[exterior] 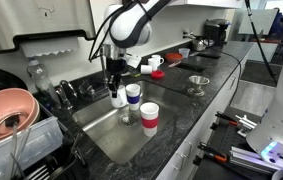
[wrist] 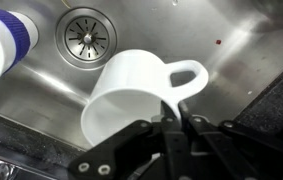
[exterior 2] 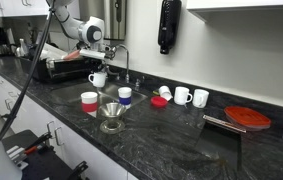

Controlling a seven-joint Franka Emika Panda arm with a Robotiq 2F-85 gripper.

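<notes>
A white mug [wrist: 131, 90] hangs tilted over the steel sink [wrist: 56, 90] in the wrist view, its handle to the right. My gripper is shut on its wall near the handle, and the mug hides part of the fingers. In exterior view 1 the white mug [exterior: 118, 98] is beside a blue-banded white cup [exterior: 133, 94]; exterior view 2 shows the mug [exterior 2: 99, 79] at the sink's far side. At the left edge of the wrist view, the blue-banded cup [wrist: 6, 45] stands apart from the mug.
A red-and-white cup [exterior: 150, 116] stands by the sink's near edge. The drain [wrist: 86, 38] lies beside the mug. White mugs [exterior 2: 182, 95], a red bowl [exterior 2: 159, 101] and a metal bowl [exterior 2: 112, 117] occupy the counter. A dish rack [exterior: 26, 145] borders the sink.
</notes>
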